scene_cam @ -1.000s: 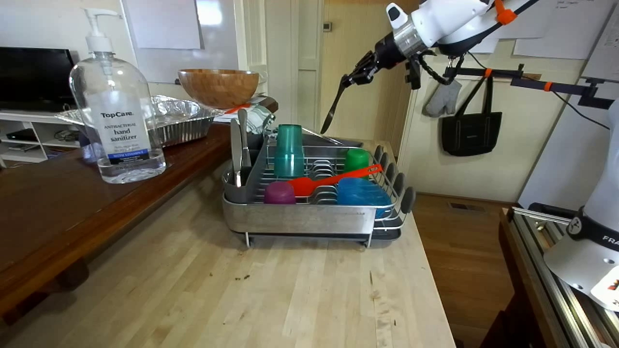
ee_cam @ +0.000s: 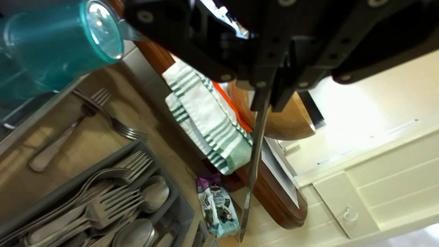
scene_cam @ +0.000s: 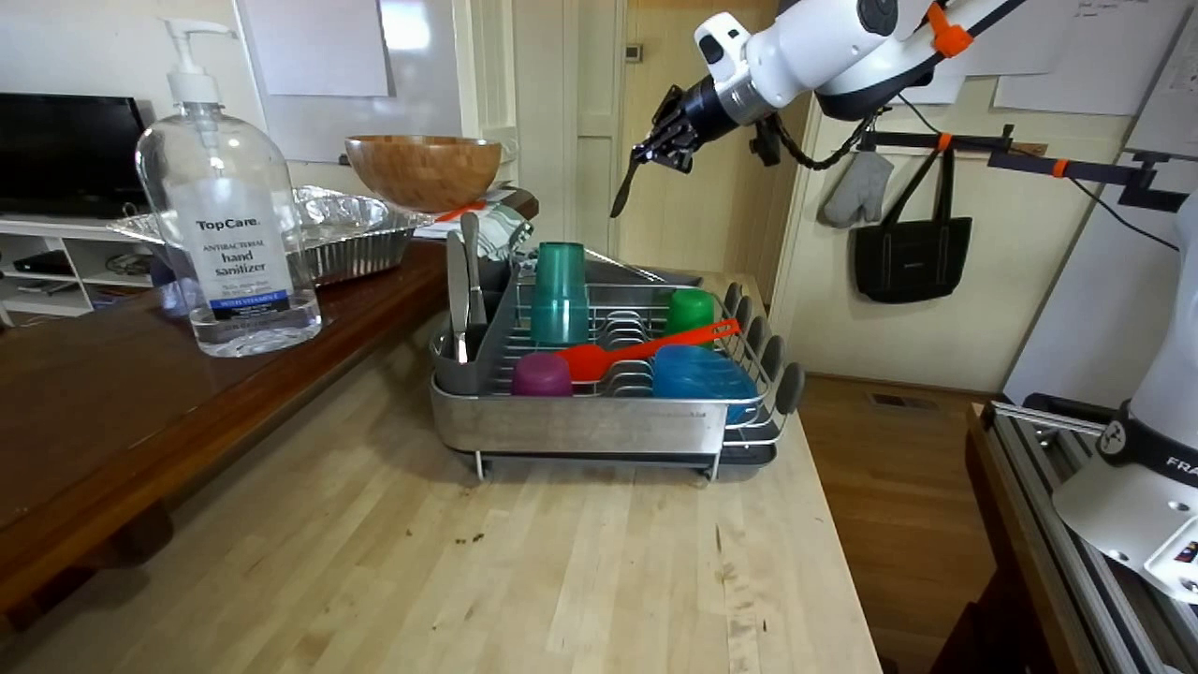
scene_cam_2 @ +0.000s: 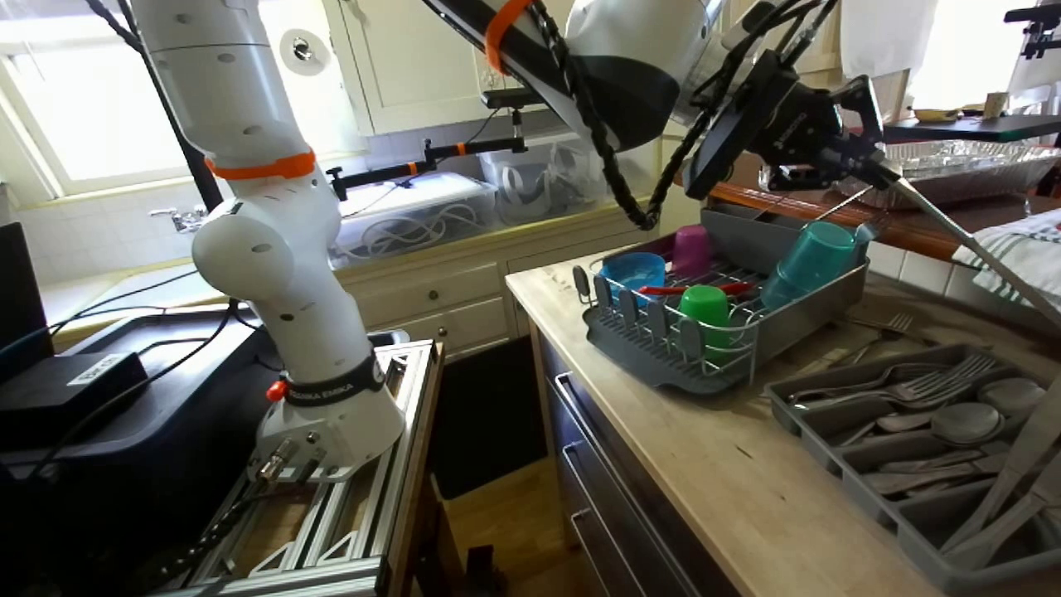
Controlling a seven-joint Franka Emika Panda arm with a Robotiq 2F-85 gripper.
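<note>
My gripper is shut on a table knife (ee_cam: 255,164), whose long thin blade extends away from the fingertips. In exterior view 1 the knife (scene_cam: 623,191) hangs in the air above the far side of the dish rack (scene_cam: 584,425), pointing down. Exterior view 2 has the gripper (scene_cam_2: 875,169) above the rack's rear corner, with the knife (scene_cam_2: 970,239) slanting toward the right. Below it lies a grey cutlery tray (scene_cam_2: 845,468) holding forks, spoons and knives in its compartments. Upright utensils (scene_cam: 458,286) stand in the rack's grey cutlery holder (scene_cam: 460,365).
The rack holds a teal cup (scene_cam: 559,298), green cup (scene_cam: 690,309), purple cup (scene_cam: 542,374), blue bowl (scene_cam: 702,373) and red spatula (scene_cam: 640,352). Loose forks (ee_cam: 111,117) lie between rack and tray. A striped towel (ee_cam: 210,115) and wooden bowl (scene_cam: 423,168) rest on the raised ledge.
In exterior view 1 the gripper has moved left with the knife in it, and the knife's tip is higher. The rack and its contents look unchanged.
</note>
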